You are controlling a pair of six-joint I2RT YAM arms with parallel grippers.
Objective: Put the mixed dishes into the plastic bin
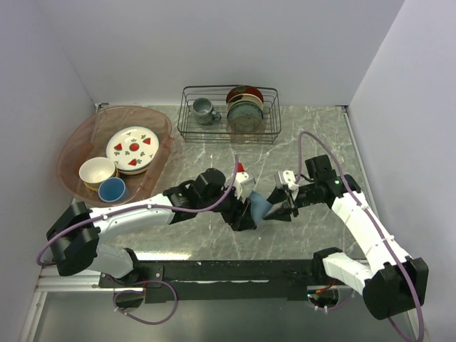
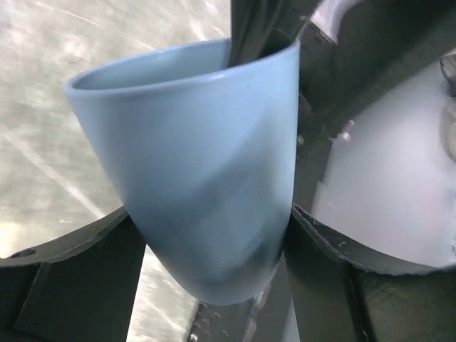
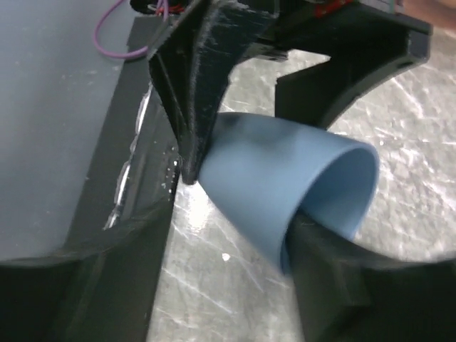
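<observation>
A blue cup [image 1: 259, 207] is held tilted above the middle of the counter. My left gripper [image 1: 246, 212] is shut on its lower part; in the left wrist view the pads press both sides of the cup [image 2: 199, 171]. My right gripper [image 1: 272, 205] is at the mouth end. One of its fingers [image 2: 260, 28] reaches inside the rim and the other lies outside, with the fingers still apart. In the right wrist view the cup wall [image 3: 274, 171] stands between these blurred fingers. The translucent plastic bin [image 1: 70, 153] is at the left.
The bin holds a strawberry-patterned plate [image 1: 132, 148], a cream bowl [image 1: 97, 169] and another blue cup [image 1: 112, 189]. At the back, a wire rack [image 1: 187, 127] carries a grey mug [image 1: 204, 110] and upright plates [image 1: 244, 117]. Bare counter lies right of centre.
</observation>
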